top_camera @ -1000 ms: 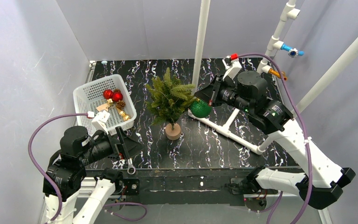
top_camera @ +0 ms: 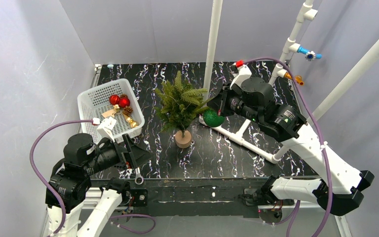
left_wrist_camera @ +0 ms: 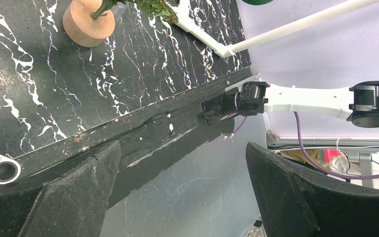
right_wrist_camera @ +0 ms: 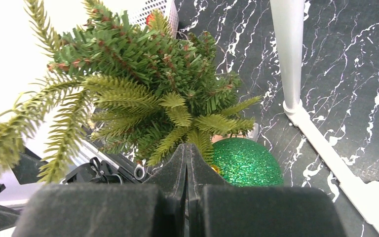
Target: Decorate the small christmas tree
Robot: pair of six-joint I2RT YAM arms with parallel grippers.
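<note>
The small tree (top_camera: 180, 101) stands on a round wooden base (top_camera: 183, 139) mid-table. A glittery green bauble (top_camera: 213, 119) is at its right side, below my right gripper (top_camera: 212, 102); in the right wrist view its gold cap shows just behind the fingertips, and whether it hangs on a branch or a thread is unclear. That gripper is shut, with nothing clearly visible between its fingers. My left gripper (top_camera: 135, 148) is open and empty at the front left, beside a white basket (top_camera: 86, 103) of red baubles (top_camera: 124, 102), pine cones and gold ornaments.
A white pipe frame (top_camera: 246, 145) stands right and behind the tree, with valves at the back right. A wrench (top_camera: 138, 178) lies at the front edge near my left gripper. The table front between tree and edge is clear.
My right gripper has shifted slightly left over the last second, and the green bauble sits slightly lower and further right. The left arm is unchanged.
</note>
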